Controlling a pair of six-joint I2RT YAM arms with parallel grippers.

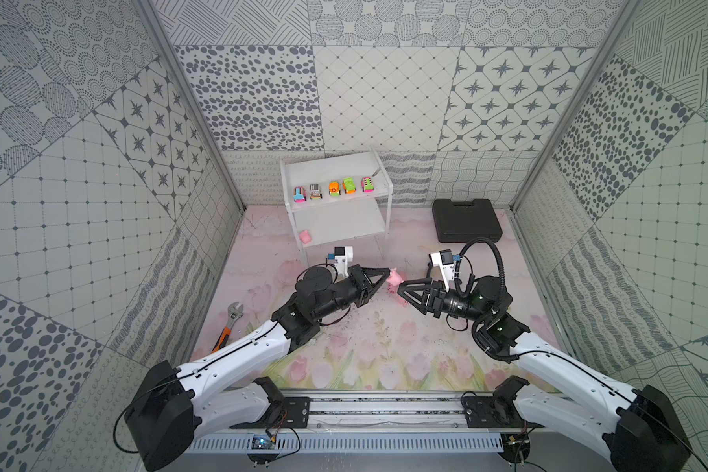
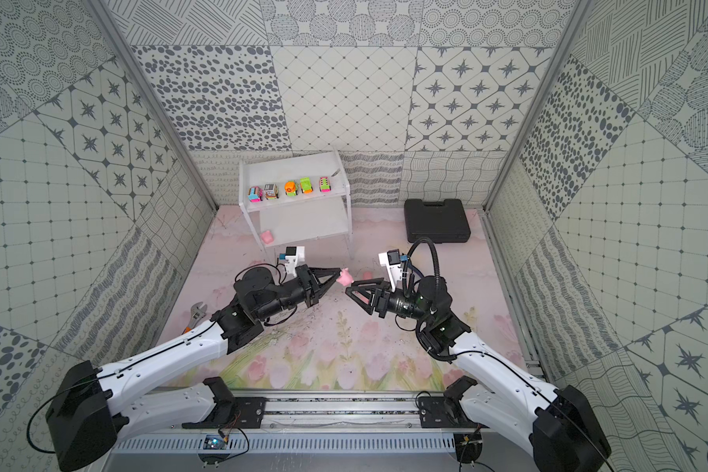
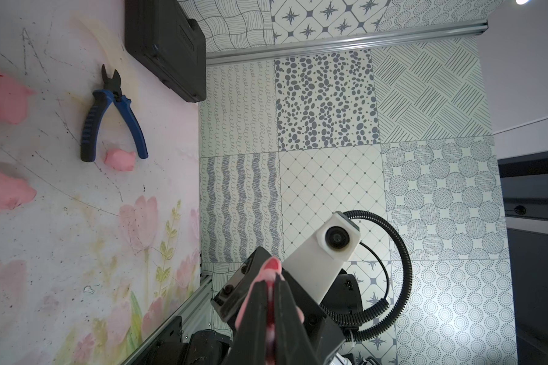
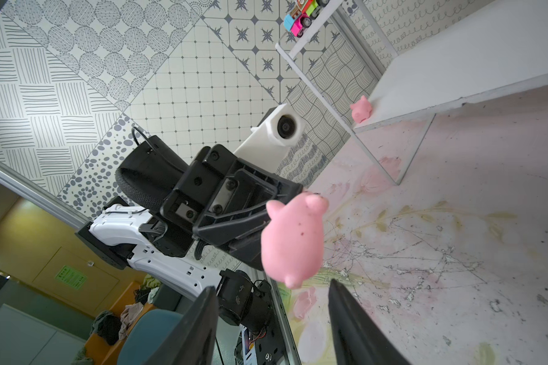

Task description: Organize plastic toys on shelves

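My left gripper (image 1: 386, 274) is shut on a pink toy pig (image 4: 293, 240), whose snout end sticks out beyond the fingers above the table. Facing it, my right gripper stands open; in its wrist view the pig appears in front of the two fingers (image 4: 204, 316), apparently apart from them. Another pink pig (image 1: 304, 236) sits at the left end of the rack's lower shelf (image 1: 346, 223). Several colourful toy cars, including an orange one (image 1: 334, 188), line the upper shelf (image 1: 330, 169). More pink pigs (image 3: 5, 190) lie on the table, partly cut off in the left wrist view.
Blue pliers (image 3: 97, 121) lie on the table with a small pig (image 3: 120, 160) between their handles. A black case (image 1: 468, 220) rests at the back right, and an orange-handled wrench (image 1: 226, 326) at the left. Most of the lower shelf is bare.
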